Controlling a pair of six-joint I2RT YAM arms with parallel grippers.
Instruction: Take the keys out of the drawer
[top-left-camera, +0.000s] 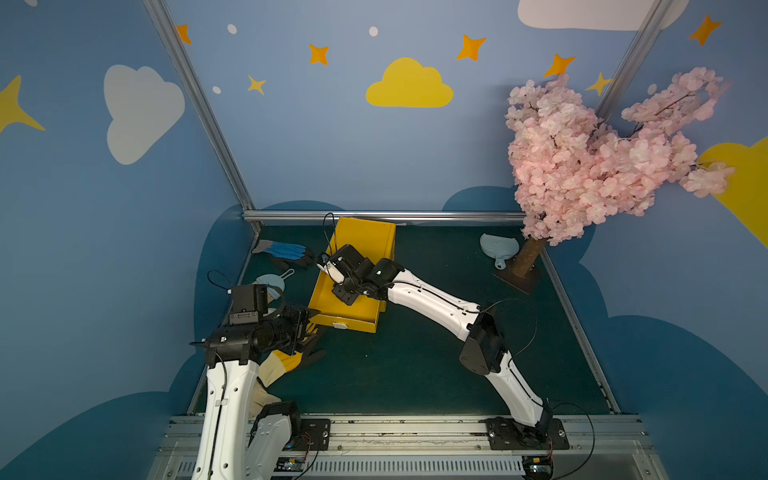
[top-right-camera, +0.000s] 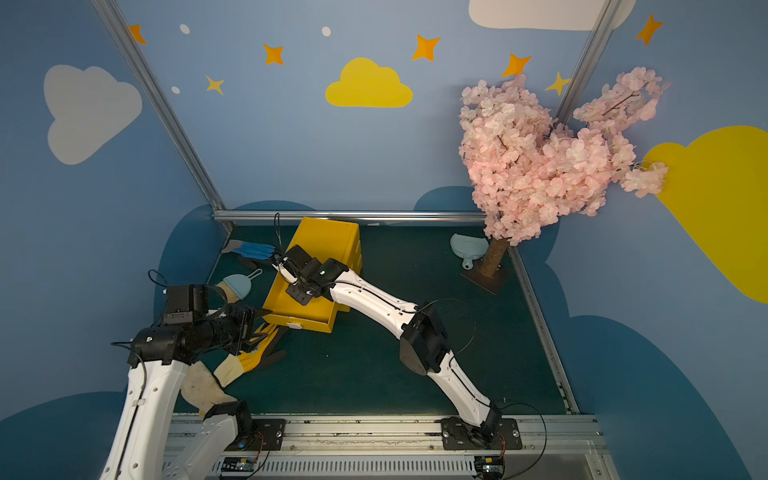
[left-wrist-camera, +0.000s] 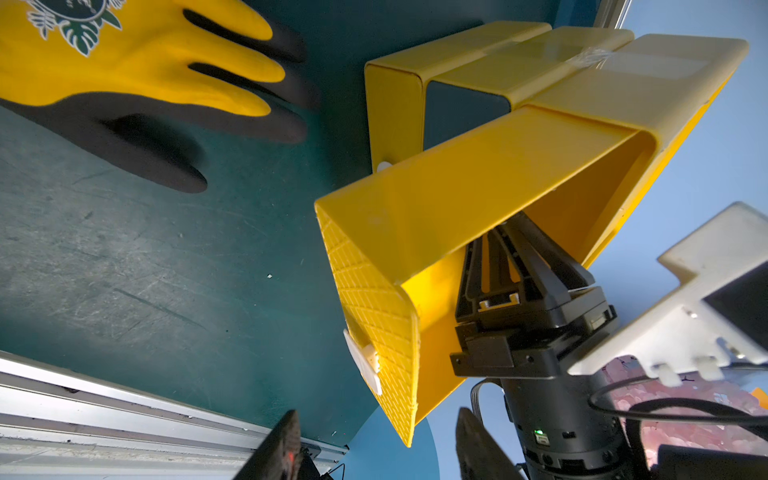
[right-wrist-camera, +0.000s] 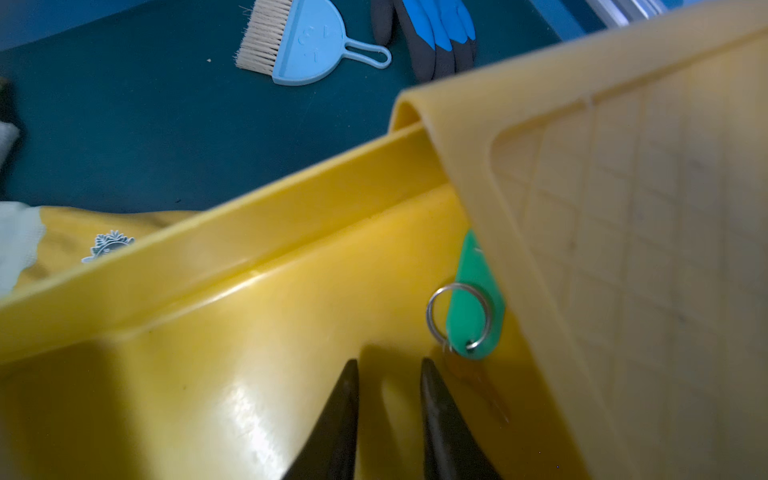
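The yellow drawer (top-left-camera: 344, 317) stands pulled out of the yellow cabinet (top-left-camera: 366, 232). Inside it, in the right wrist view, lie the keys: a green tag (right-wrist-camera: 473, 316) with a metal ring and a blurred key, partly hidden under the cabinet's overhanging top. My right gripper is reaching down into the drawer, part open, its fingers apart with nothing between them; the keys lie just beyond its tips, to the right. My left gripper is part open and empty, outside the drawer near its front left corner.
A yellow glove (left-wrist-camera: 152, 56) lies left of the drawer. Farther back are a blue brush (right-wrist-camera: 312, 44) and a blue glove (right-wrist-camera: 436, 36). A dustpan (top-left-camera: 500, 246) and blossom tree (top-left-camera: 592, 160) stand at the back right. The right floor is mostly clear.
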